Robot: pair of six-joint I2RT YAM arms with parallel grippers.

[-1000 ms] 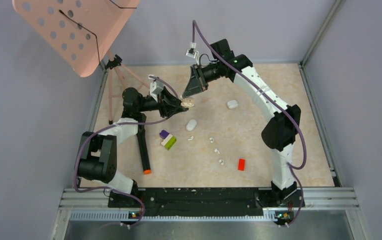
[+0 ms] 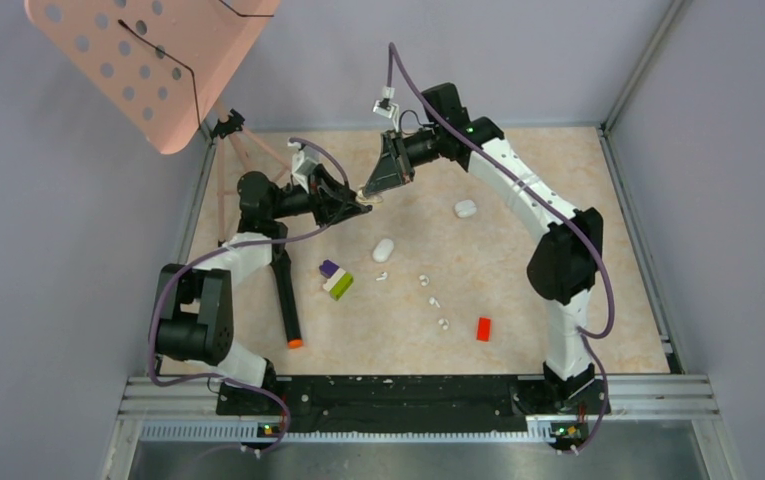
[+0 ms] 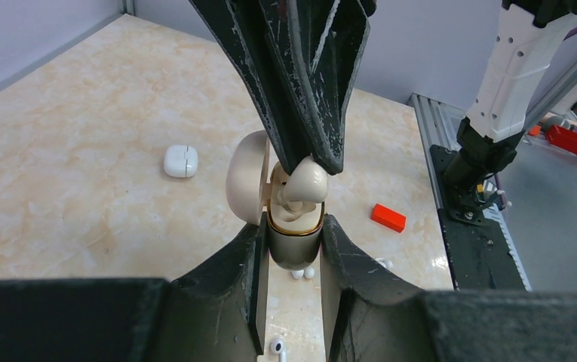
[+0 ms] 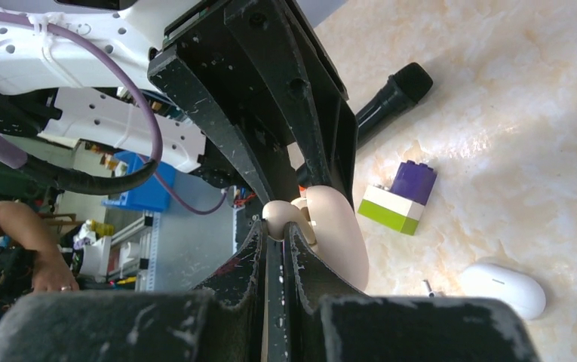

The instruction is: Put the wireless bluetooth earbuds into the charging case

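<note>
An open beige charging case [image 3: 293, 245] is held in the air in my left gripper [image 2: 362, 206], which is shut on its body. My right gripper [image 2: 370, 190] comes over it from above, shut on a beige earbud [image 3: 308, 181] at the case's opening. The raised lid [image 4: 334, 226] stands beside that earbud. Whether the earbud is seated in the case cannot be told.
White cases [image 2: 383, 250] [image 2: 465, 208], several loose white earbuds [image 2: 424, 280], stacked bricks [image 2: 338, 282], a red block [image 2: 483, 329] and a black microphone [image 2: 288, 305] lie on the table. The right side is mostly clear.
My left gripper and the case have shifted slightly up in the top view over the last second. The right gripper has barely moved.
</note>
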